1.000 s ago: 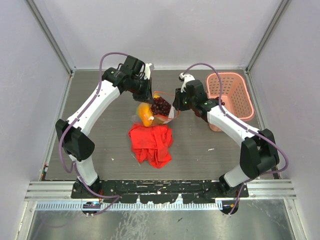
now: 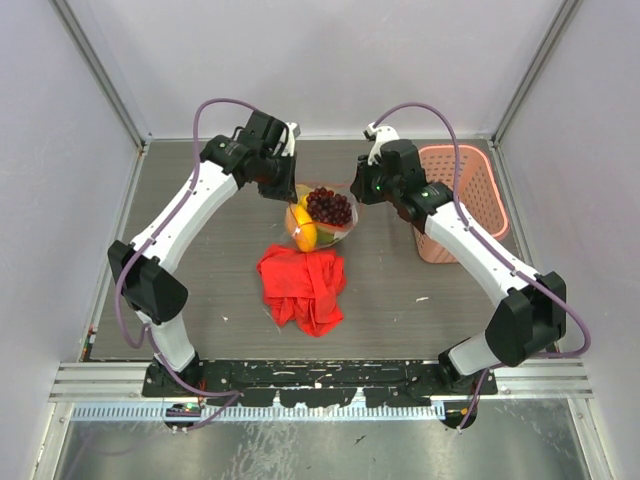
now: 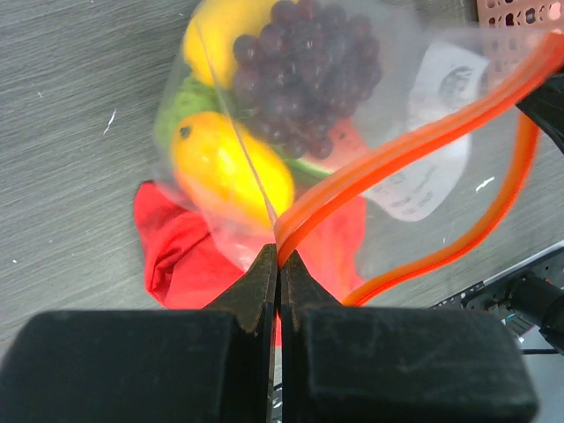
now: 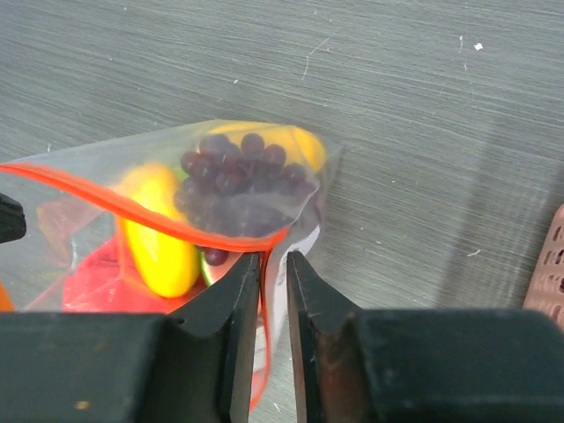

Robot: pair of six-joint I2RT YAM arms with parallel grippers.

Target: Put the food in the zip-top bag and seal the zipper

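Observation:
The clear zip bag (image 2: 318,240) holds a yellow mango (image 3: 231,166), dark grapes (image 2: 328,205), another yellow item and green food. In the left wrist view my left gripper is shut on the bag's orange zipper rim, at one end of the opening. My right gripper is at the other end, its fingers close round the orange rim; whether they grip it is unclear. The bag's opening shows as two separated orange strips.
A red cloth (image 2: 300,290) lies in front of the bag. A pink perforated basket (image 2: 460,160) stands at the right behind the right arm. The table's left side is clear.
Over the last second the right arm has moved up toward the back, and the left has drawn slightly leftward. The bag has shifted and hangs differently, grapes more visible.

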